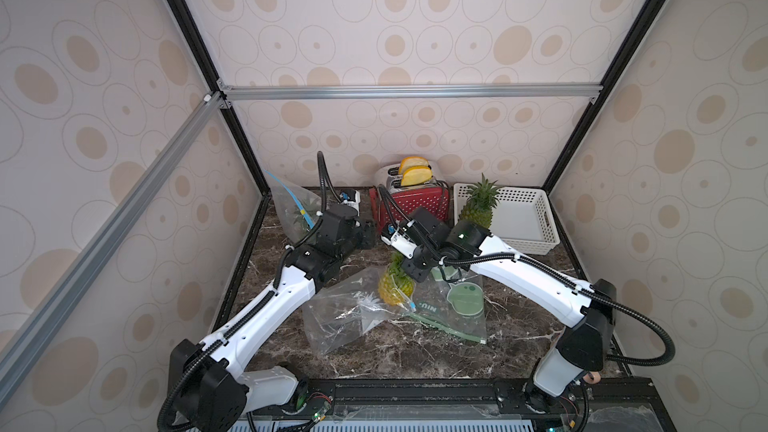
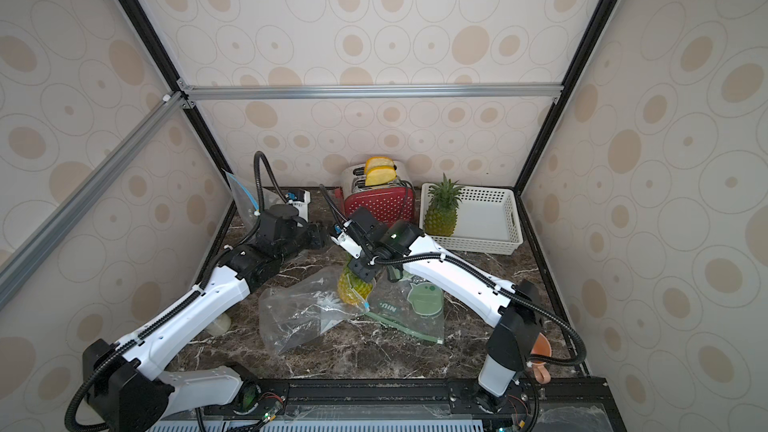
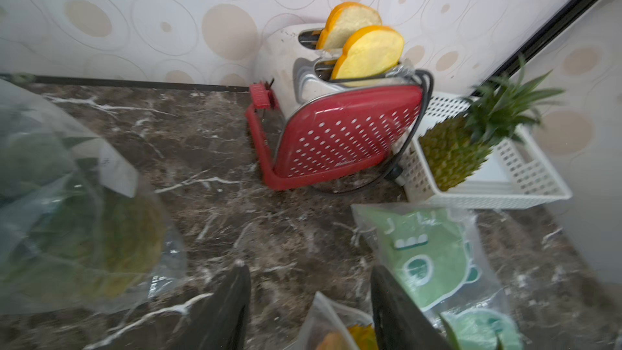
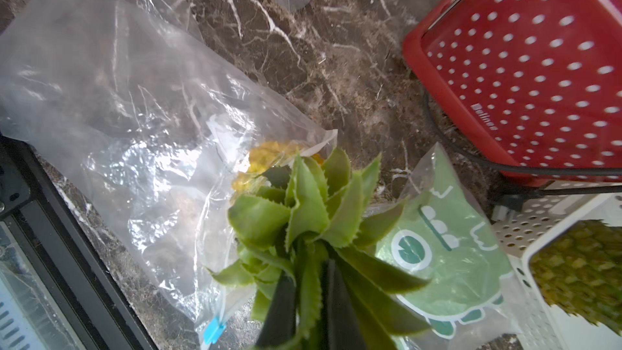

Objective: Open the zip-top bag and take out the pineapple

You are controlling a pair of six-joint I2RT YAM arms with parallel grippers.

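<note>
A pineapple stands with its yellow body inside a clear zip top bag that spreads leftward over the counter. Its green crown sticks out of the bag's mouth, where a blue slider shows in the right wrist view. My right gripper is shut on the crown leaves. In the left wrist view, my left gripper hangs part open with no object held between its fingers. It is up and to the left of the pineapple, with a corner of the bag visible below it.
Behind stand a red dotted toaster and a white basket holding another pineapple. Another bagged pineapple sits at the left. A green-printed bag lies right of the held pineapple.
</note>
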